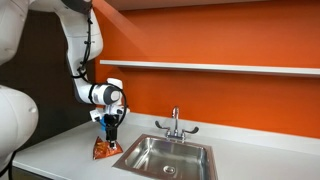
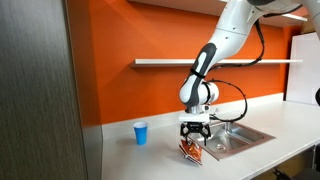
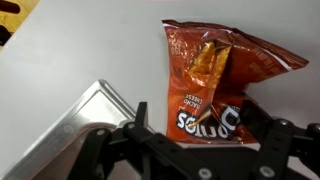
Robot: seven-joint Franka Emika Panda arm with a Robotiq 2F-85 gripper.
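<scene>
A crumpled orange-brown snack bag [image 3: 215, 85] lies on the white counter, its printed letters facing up in the wrist view. Directly above it, my gripper points down with its fingers apart. The bag's lower part shows between the fingers; the right finger [image 3: 254, 120] overlaps its right side. From exterior view 1, the bag [image 1: 105, 149] sits left of the sink, just under the gripper [image 1: 111, 135]. The other exterior view shows the bag [image 2: 190, 150] partly covered by the gripper. Whether the fingers touch the bag I cannot tell.
A steel sink [image 1: 145, 162] with a faucet [image 1: 176, 125] is close to the right of the bag. A blue cup [image 2: 140, 134] stands toward the wall. Free counter [image 2: 120, 158] surrounds the cup. A white shelf [image 1: 220, 69] runs along the orange wall.
</scene>
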